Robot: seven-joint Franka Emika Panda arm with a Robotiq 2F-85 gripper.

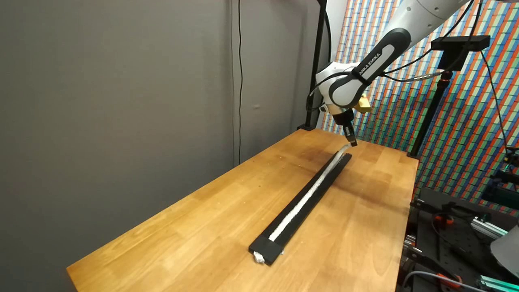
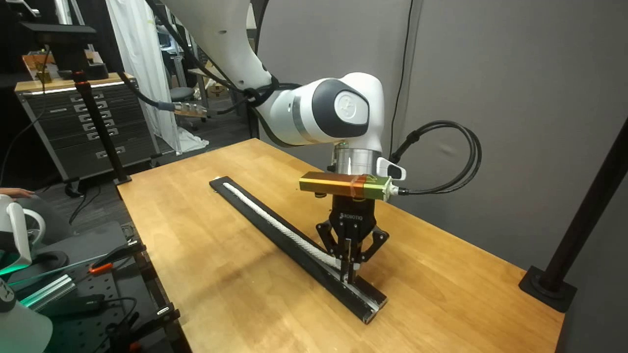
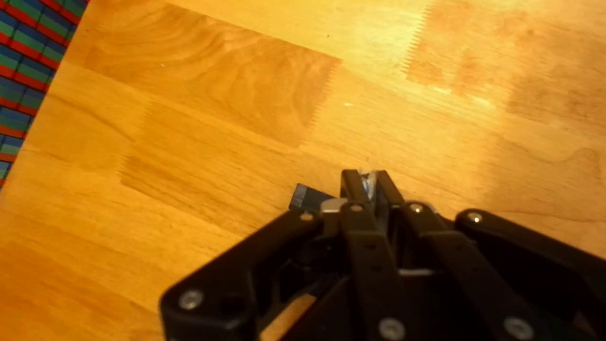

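Observation:
A white rope (image 1: pixel 305 195) runs along the groove of a long black channel bar (image 1: pixel 269 246) on the wooden table. The rope's near end pokes out from under the bar's capped end in exterior view 1. At the other end, my gripper (image 2: pixel 348 279) is shut on the rope, low over the bar in exterior view 2. Close to the gripper the rope (image 2: pixel 321 254) rises slightly out of the groove; beyond it, bare groove shows up to the bar's open end. In the wrist view, something pale shows between the gripper's (image 3: pixel 369 177) fingertips, and the bar (image 3: pixel 309 198) is mostly hidden.
The wooden table (image 2: pixel 441 282) is clear on both sides of the bar. A grey wall panel (image 1: pixel 146 97) stands along one long side. Black camera stands (image 2: pixel 547 288) rise at the table's corners. A dark cart (image 1: pixel 447 233) with tools adjoins the other side.

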